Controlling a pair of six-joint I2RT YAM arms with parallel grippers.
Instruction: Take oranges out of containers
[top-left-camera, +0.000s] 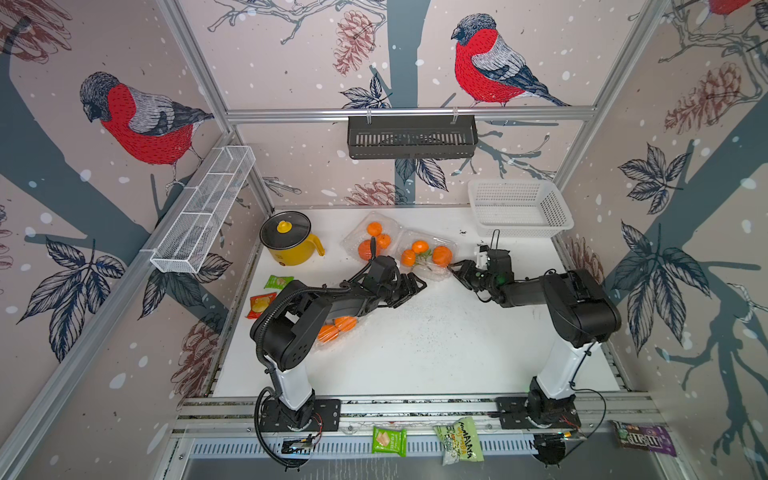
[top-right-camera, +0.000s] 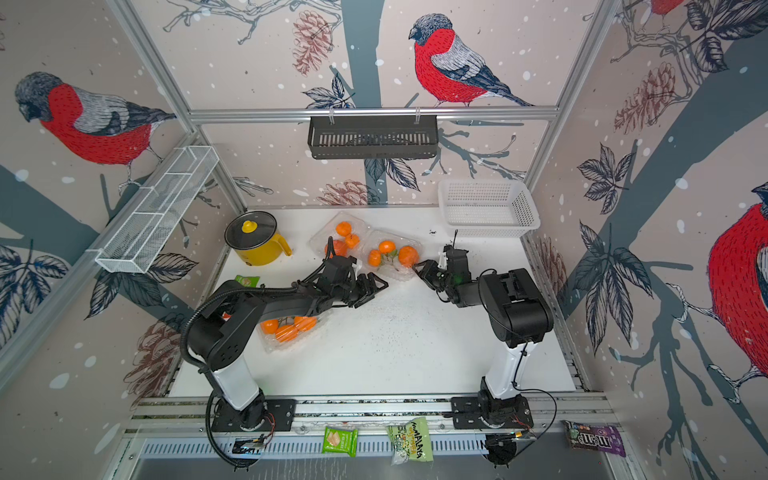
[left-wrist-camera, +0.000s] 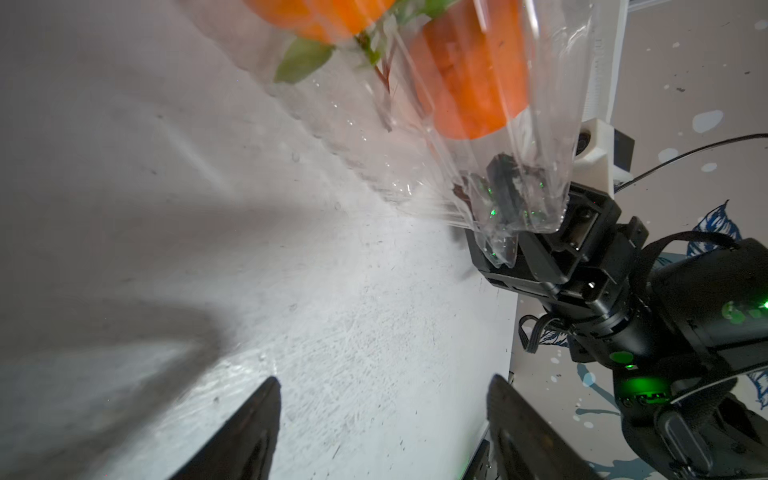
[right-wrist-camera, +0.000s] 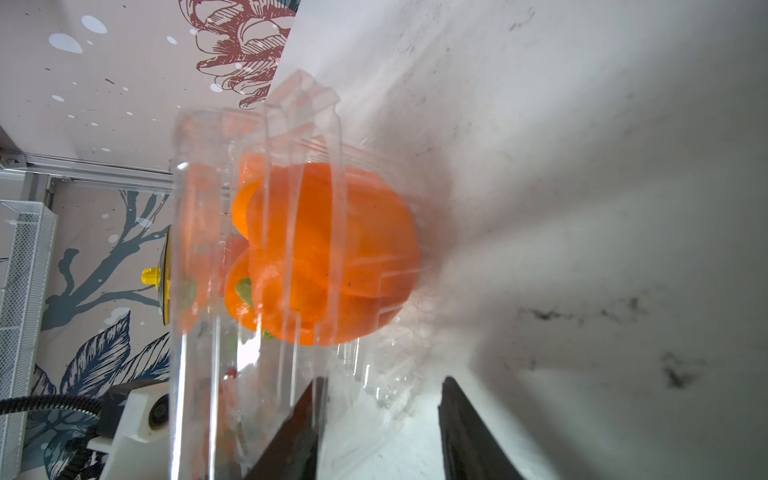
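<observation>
Three clear plastic containers of oranges lie on the table: one at the back (top-left-camera: 356, 235), one at the centre (top-left-camera: 416, 261) with a large orange (right-wrist-camera: 336, 252) and green leaves, and one at the front left (top-right-camera: 288, 336), partly under my left arm. My left gripper is open, low before the centre container, nothing between its fingers. My right gripper is at that container's right end, fingers apart; the clear plastic edge reaches its left finger, and I cannot tell whether it touches.
A yellow pot (top-left-camera: 289, 249) stands back left, a white basket (top-left-camera: 520, 224) back right, and snack packets (top-left-camera: 262, 305) at the left. A dark rack (top-left-camera: 412, 148) hangs on the back wall. The front middle of the table (top-left-camera: 432, 344) is clear.
</observation>
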